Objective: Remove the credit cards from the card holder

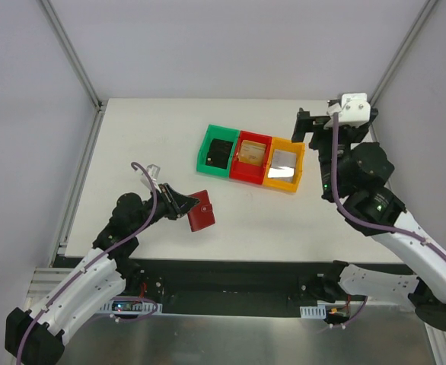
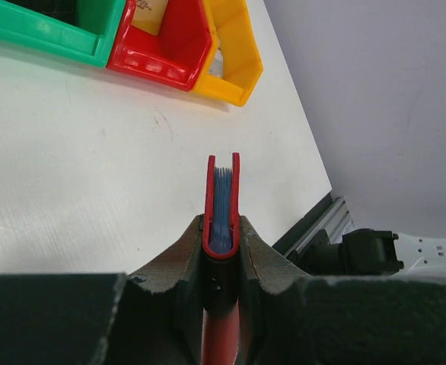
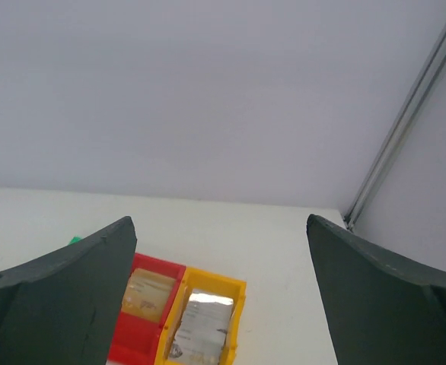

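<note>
A dark red card holder [image 1: 201, 216] hangs from my left gripper [image 1: 195, 203], which is shut on it above the table's front left. In the left wrist view the card holder [image 2: 236, 186] stands edge-on between the fingers. Thin blue-grey layers show between its red covers; whether any are cards I cannot tell. My right gripper is open and empty, its fingers wide apart, raised at the back right. A dark card [image 1: 219, 153] lies in the green bin, a tan one [image 1: 252, 152] in the red bin, and a silvery one [image 1: 283, 163] in the yellow bin.
The green bin [image 1: 202, 155], red bin [image 1: 246, 176] and yellow bin [image 1: 299, 165] stand side by side at the table's back middle. White tabletop [image 1: 284, 228] is bare in front of them. Walls close in the sides and back.
</note>
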